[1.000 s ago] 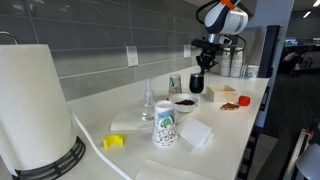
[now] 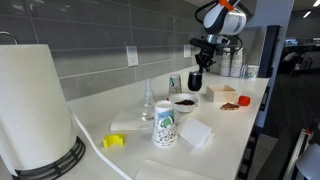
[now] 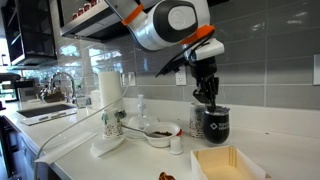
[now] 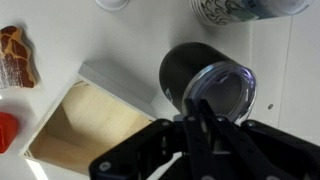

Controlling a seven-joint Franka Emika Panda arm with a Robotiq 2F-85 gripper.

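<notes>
A black cup (image 3: 216,125) with a shiny rim hangs from my gripper (image 3: 211,104), which is shut on its rim. In the wrist view the dark cup (image 4: 188,72) lies under the fingertips, its open mouth tilted toward the camera. Exterior view 1 shows the cup (image 2: 195,82) upright, near the back wall beyond the white bowl (image 2: 185,103). The gap under it is hard to judge.
An open wooden box (image 4: 98,125) stands beside the cup, with a brown patterned item (image 4: 16,57) and a red lid (image 4: 7,130) farther off. A patterned canister (image 4: 225,8) is close on the other side. Nearer exterior camera 1 stand a tall canister (image 2: 164,125) and a clear bottle (image 2: 149,105).
The things on the counter look unmoved.
</notes>
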